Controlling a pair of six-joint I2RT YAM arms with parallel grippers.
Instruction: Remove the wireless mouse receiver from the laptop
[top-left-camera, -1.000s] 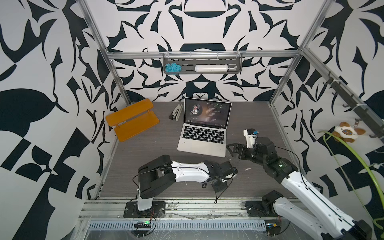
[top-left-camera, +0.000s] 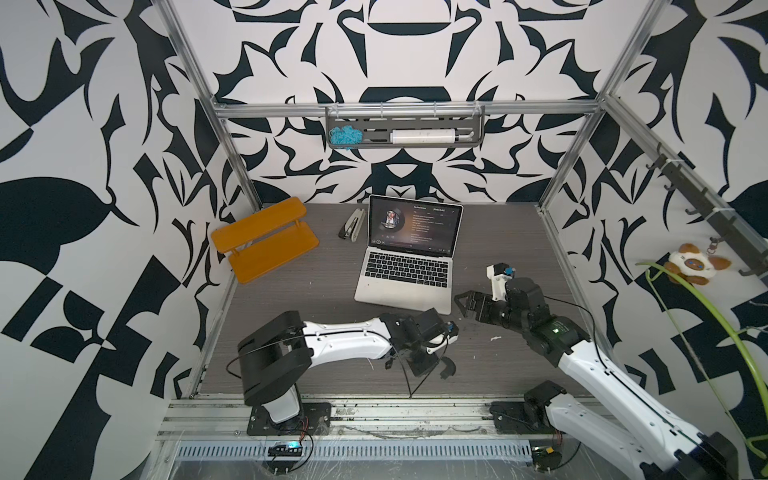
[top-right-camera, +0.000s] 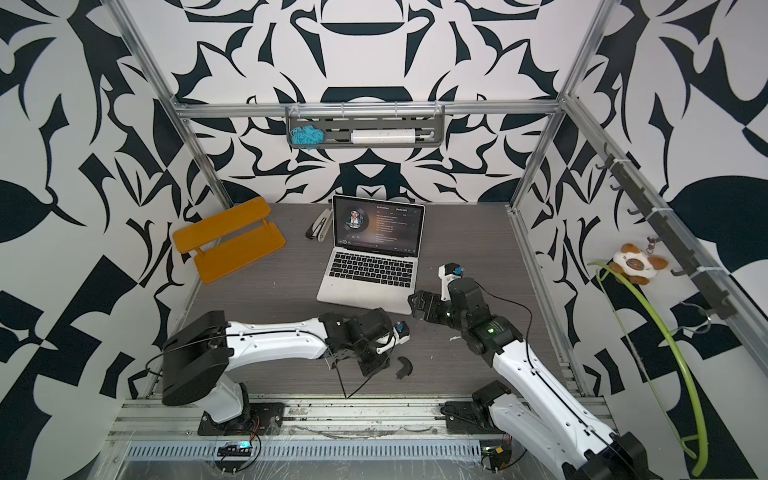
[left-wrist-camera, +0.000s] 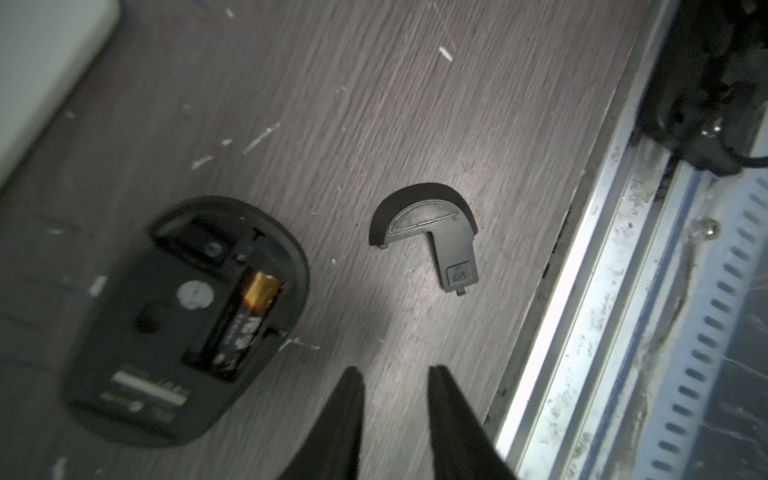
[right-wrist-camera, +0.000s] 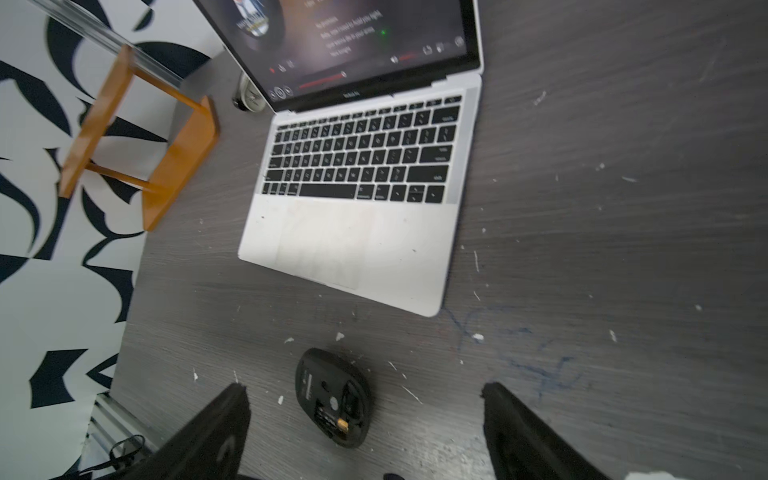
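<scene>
The silver laptop (top-left-camera: 404, 293) stands unfolded with its screen lit. I see no receiver on the laptop's right side (right-wrist-camera: 462, 200); its left side is not clear. An upturned dark mouse (left-wrist-camera: 160, 336) lies in front of it, battery bay exposed with a battery (left-wrist-camera: 240, 324) inside. Whether a receiver sits in the mouse's other slot (left-wrist-camera: 204, 240) I cannot tell. To the mouse's right rests its loose black cover (left-wrist-camera: 428, 216). Above the desk, my left gripper is open, its fingers apart and empty. My right gripper stands wide open by the laptop's front right corner, holding nothing.
An orange stand (top-left-camera: 268, 240) is at the back left, and a stapler (top-left-camera: 352, 225) stands beside the laptop. The metal rail (left-wrist-camera: 552, 320) borders the desk's front edge. The desk's right side (right-wrist-camera: 616, 200) is free.
My left arm has swung left over the desk, bringing the loose cover into sight at its right. The right arm has barely shifted; the laptop has not moved.
</scene>
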